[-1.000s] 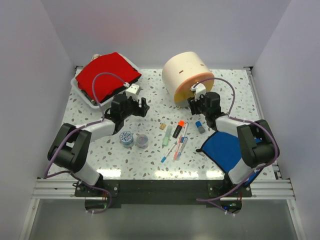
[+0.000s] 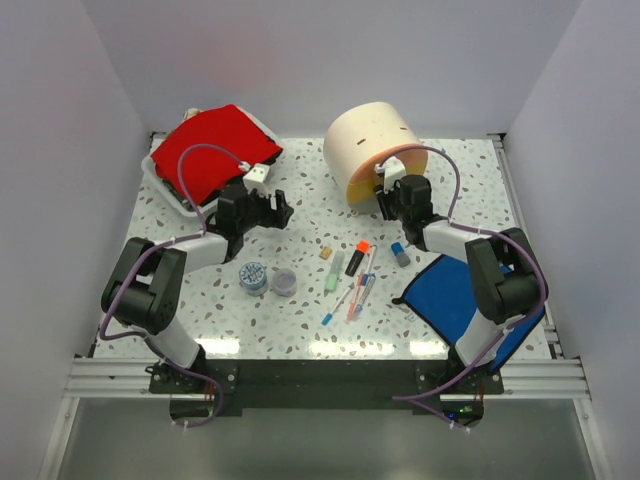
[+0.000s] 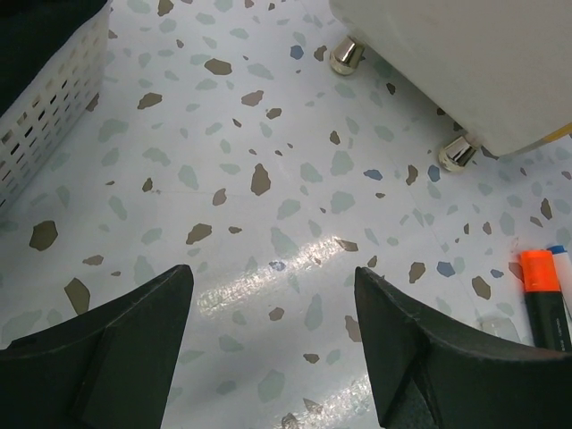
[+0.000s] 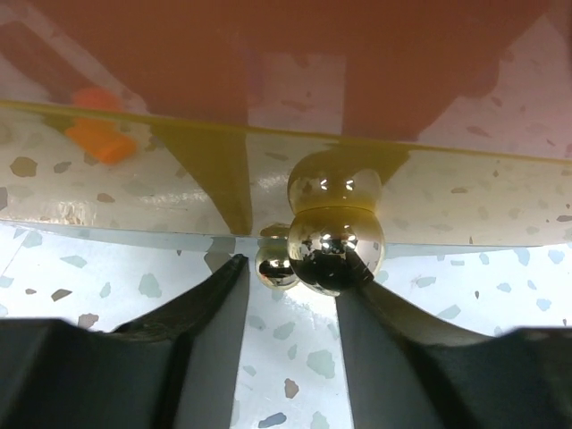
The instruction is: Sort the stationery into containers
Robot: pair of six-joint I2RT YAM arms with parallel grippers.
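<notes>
A cream rounded bin [image 2: 362, 142] with an amber see-through front stands at the back. In the right wrist view, a shiny gold knob [image 4: 335, 241] juts from that front. My right gripper is part open just before it, the right fingertip overlapping the knob's lower edge; contact cannot be told. My left gripper [image 2: 286, 210] hangs part open over bare table, nothing between its fingers. At centre lie a black marker with orange cap [image 2: 357, 257], a green tube-like item [image 2: 334, 272], several pens [image 2: 361, 296], a small tan block [image 2: 326, 253] and a blue-grey piece [image 2: 400, 254].
A white basket [image 2: 176, 200] topped with red-and-black cloth [image 2: 213, 150] stands back left. Two round jars, one blue-lidded [image 2: 253, 278] and one clear [image 2: 284, 282], sit front left of the stationery. A blue cloth [image 2: 450, 300] covers the right front, with a small dark item [image 2: 399, 301] at its edge.
My right gripper has moved slightly back and left, closer to the bin's front. My left gripper has shifted a little to the left. The stationery lies unmoved.
</notes>
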